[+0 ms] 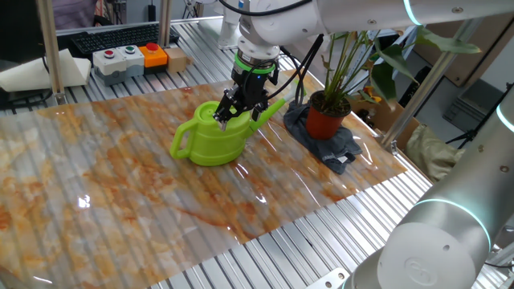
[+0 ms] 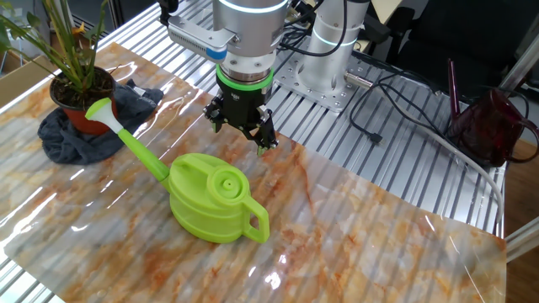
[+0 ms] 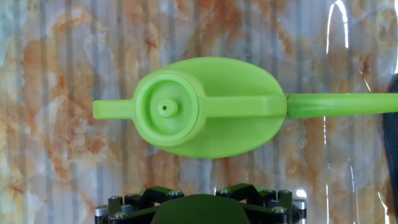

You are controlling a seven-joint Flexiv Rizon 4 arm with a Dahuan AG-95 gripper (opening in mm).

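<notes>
A green watering can (image 2: 202,206) stands upright on the marbled sheet, its long spout pointing towards a potted plant. From above, the wrist view shows its round cap, top handle and oval body (image 3: 242,137) whole. My gripper (image 2: 242,139) hangs higher than the can and to its robot-base side, apart from it in exterior view 2. Its fingers are spread wide with nothing between them. Exterior view 1 has the gripper overlapping the can's top, hiding part of it. The plant's brown pot (image 1: 324,123) rests on a dark grey cloth (image 1: 337,151).
A dark red watering can (image 2: 493,126) sits by the right edge in exterior view 2, near loose cables. Button boxes (image 1: 120,63) and a keyboard stand at the back left in exterior view 1. Much of the marbled sheet (image 1: 88,185) is clear.
</notes>
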